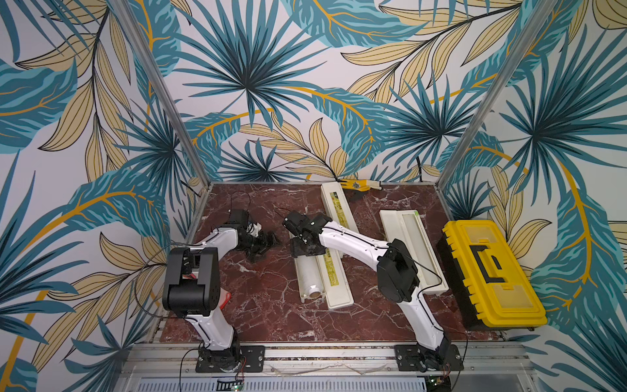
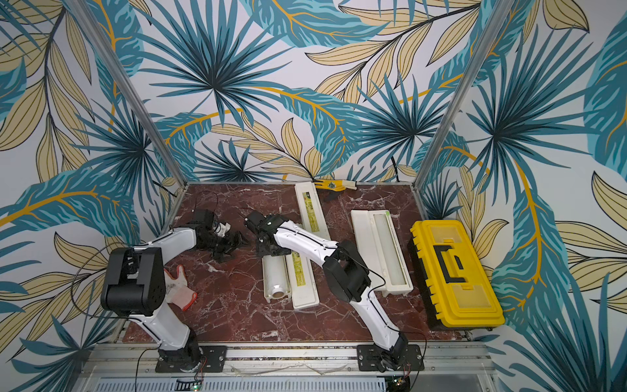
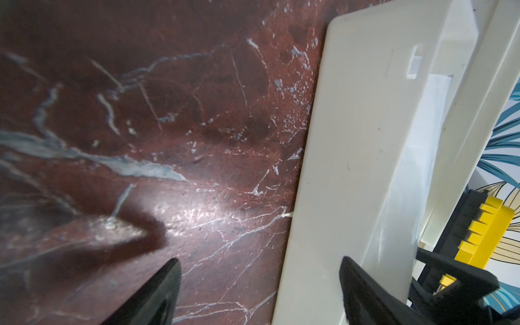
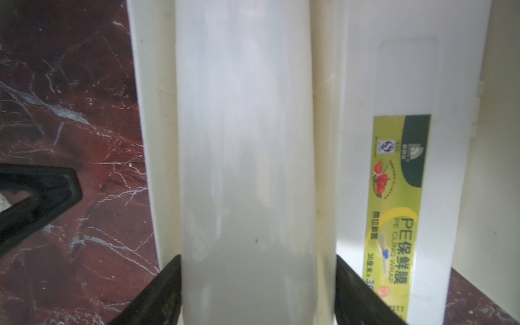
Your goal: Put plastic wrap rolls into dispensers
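Note:
A white plastic wrap roll (image 4: 243,135) lies lengthwise in the cream dispenser base (image 4: 151,162) left of centre, beside a closed dispenser with a yellow-green label (image 4: 400,227). My right gripper is over the roll, fingers apart on either side; whether they touch it is unclear. My left gripper hangs open just left of that dispenser, over bare marble and the white dispenser side. Another empty dispenser (image 2: 385,251) lies open at the right.
A yellow toolbox (image 1: 493,274) occupies the right side. A yellow tool (image 1: 356,185) lies at the back edge, a red-and-white glove (image 2: 179,294) near the left arm's base.

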